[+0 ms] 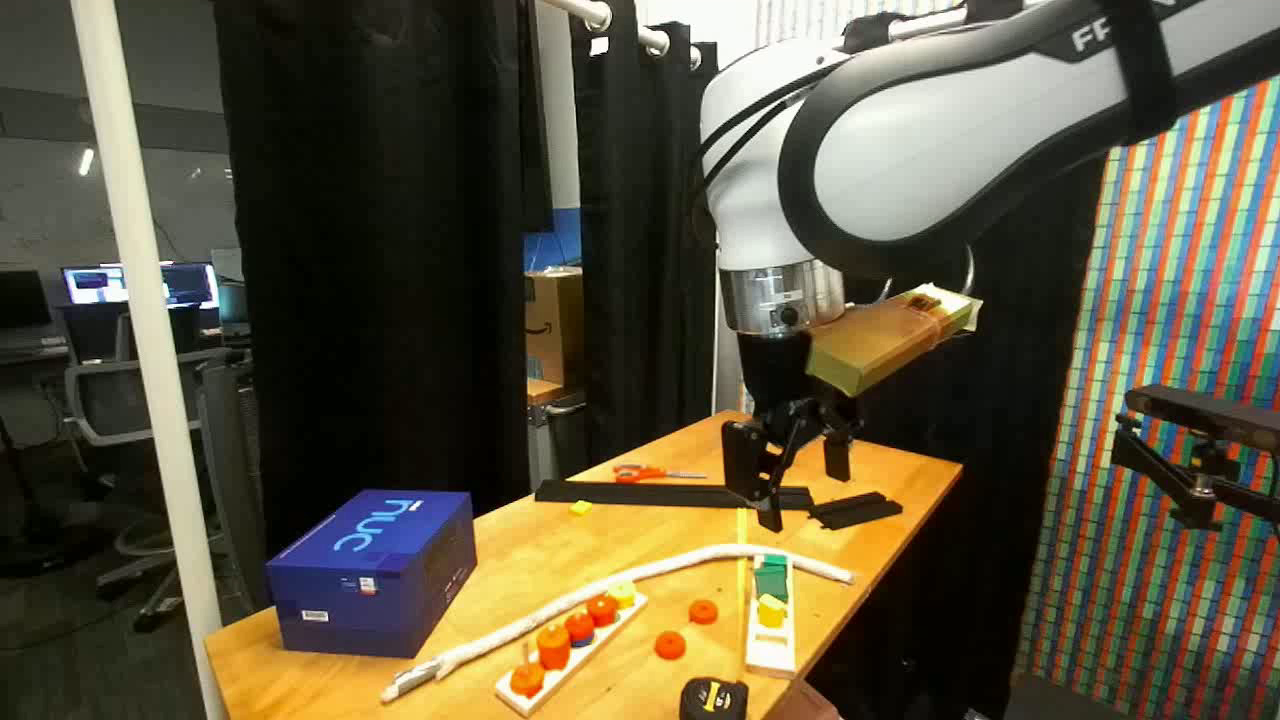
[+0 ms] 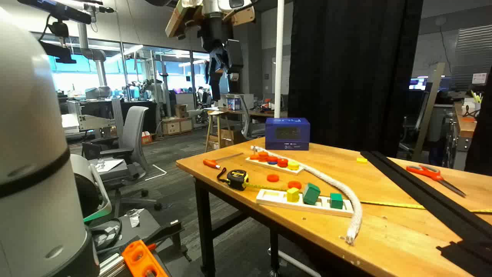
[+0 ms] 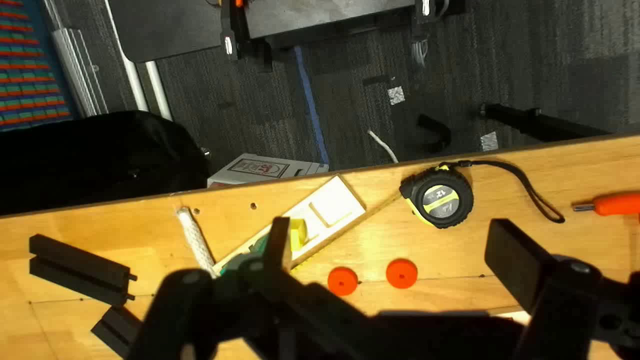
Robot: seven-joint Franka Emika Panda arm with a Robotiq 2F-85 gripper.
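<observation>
My gripper hangs open well above the wooden table point(image 1: 912, 474), nothing between its widely parted fingers. In the wrist view a white tray point(image 3: 336, 201) lies below, partly hidden by the left finger; it holds a yellow block point(image 2: 293, 194) and two green blocks, one green block point(image 2: 311, 194) tilted. Two loose orange discs point(image 3: 342, 281) lie on the bare wood beside it. A second white tray point(image 1: 576, 654) carries several orange pieces and a yellow piece point(image 1: 621, 592). The black tape measure point(image 3: 442, 198) has its yellow tape drawn out along the first tray.
A white rope point(image 2: 334, 182) curves behind the trays and round one tray's end. The blue box point(image 1: 372, 570) stands at one end. Black rails point(image 1: 672, 494), orange scissors point(image 2: 426, 172) and an orange-handled screwdriver point(image 2: 212, 163) also lie on the table.
</observation>
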